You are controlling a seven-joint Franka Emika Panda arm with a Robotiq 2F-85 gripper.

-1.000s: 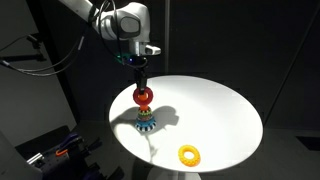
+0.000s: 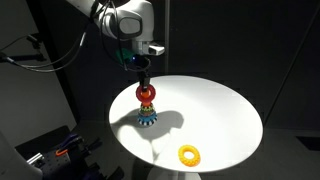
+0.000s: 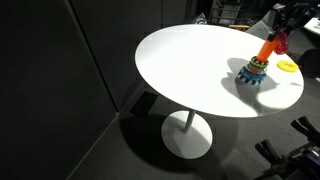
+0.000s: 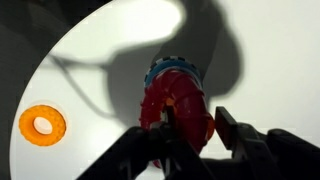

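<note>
A red ring (image 2: 146,94) is in my gripper (image 2: 144,83), which is shut on it. The ring stands on edge at the top of a stacking toy (image 2: 147,115), whose colored layers sit above a blue toothed base. In the second exterior view an orange post (image 3: 266,50) rises from the stack (image 3: 253,73), with the red ring (image 3: 281,44) close against it. Seen from the wrist, the ring (image 4: 160,98) covers most of the stack. Whether the ring is around the post or only touching it, I cannot tell.
An orange-yellow ring (image 2: 189,155) lies flat near the edge of the round white table (image 2: 215,115), apart from the stack. Much of the tabletop is bare. The stack is close to the table's edge on the arm's side.
My gripper and the red ring have shifted slightly right. The stack has moved a little up and right in the first exterior view along with them. The orange-yellow ring has stayed put.
</note>
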